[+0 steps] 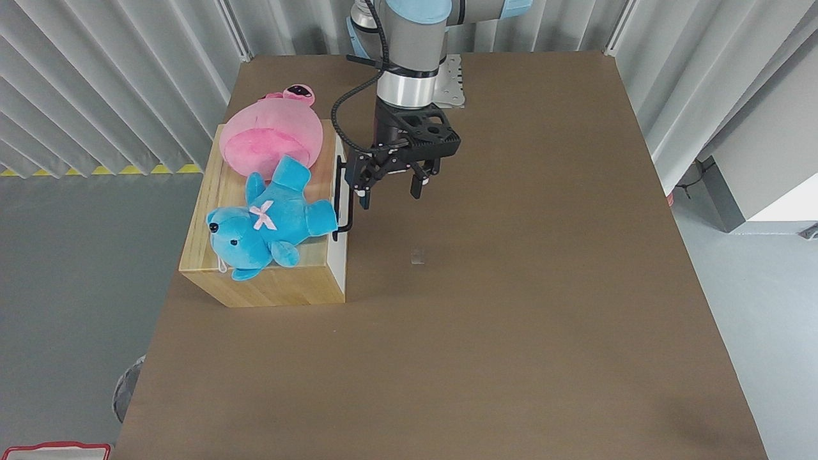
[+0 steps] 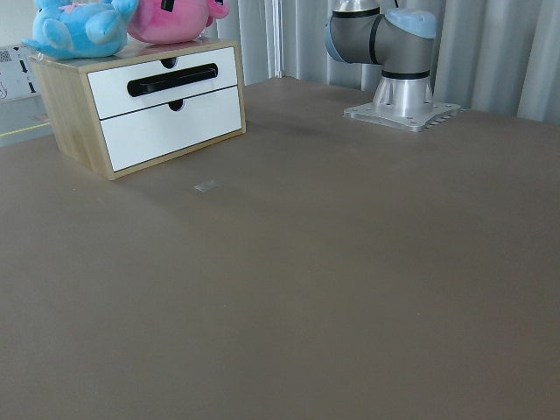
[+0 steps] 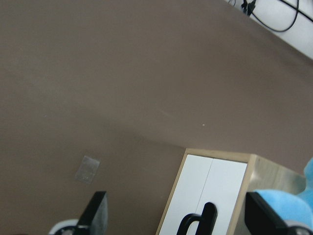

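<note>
A small wooden cabinet [image 1: 261, 287] with two white drawers [image 2: 171, 131] stands on the brown table, a black handle [image 2: 172, 80] on the upper drawer. On its top lie a blue plush bear [image 1: 268, 226] and, behind it, a round pink plush [image 1: 268, 134]. My gripper [image 1: 390, 197] hangs above the table just right of the cabinet, fingers apart and empty. In the wrist view both fingertips frame the bottom edge, with the cabinet handle and part of the blue plush below.
The table [image 1: 521, 306] is clear to the right and front. The arm's base plate [image 2: 402, 118] is at the back. A small transparent patch [image 3: 88, 170] lies flat near the cabinet.
</note>
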